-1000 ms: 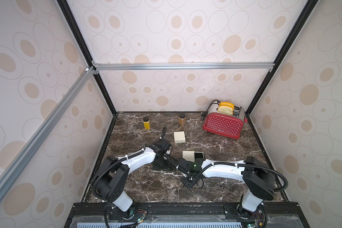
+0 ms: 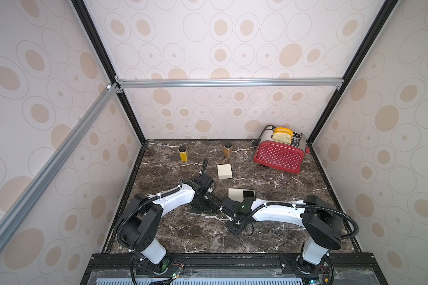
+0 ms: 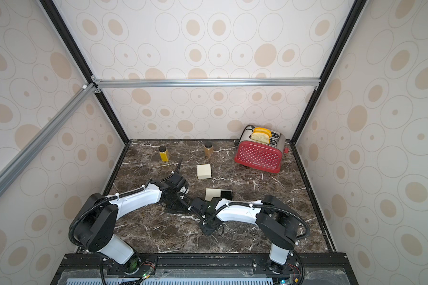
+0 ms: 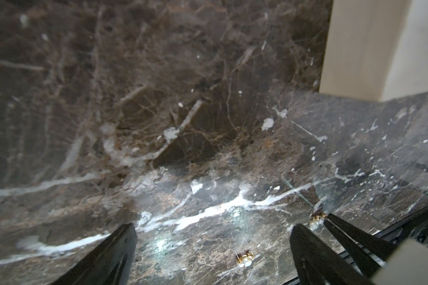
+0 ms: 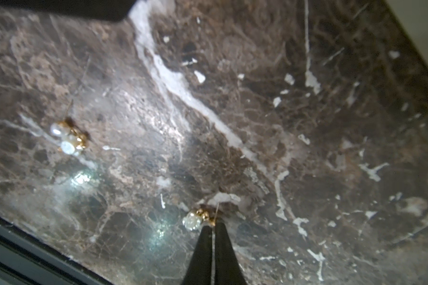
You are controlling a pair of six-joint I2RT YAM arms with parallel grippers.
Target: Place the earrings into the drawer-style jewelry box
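Two gold-and-pearl earrings lie on the dark marble surface. In the right wrist view one earring (image 5: pixel 70 137) is at the left; the other (image 5: pixel 198 219) touches or nearly touches the tips of my right gripper, which is shut. In the left wrist view an earring (image 4: pixel 245 258) lies between and below the fingertips of my open left gripper; the other is beside the right gripper's tips. The jewelry box (image 2: pixel 235 192) sits behind my right gripper with a dark compartment showing beside its cream part, partly hidden by the arm.
A cream box (image 2: pixel 224 171) stands behind. Farther back are a yellow jar (image 2: pixel 183 154), a brown jar (image 2: pixel 227 150) and a red toaster (image 2: pixel 279 154). Both arms are close together at the front centre; a dark frame edge (image 2: pixel 185 256) runs along the front.
My right gripper has just closed without catching the earring at its tips.
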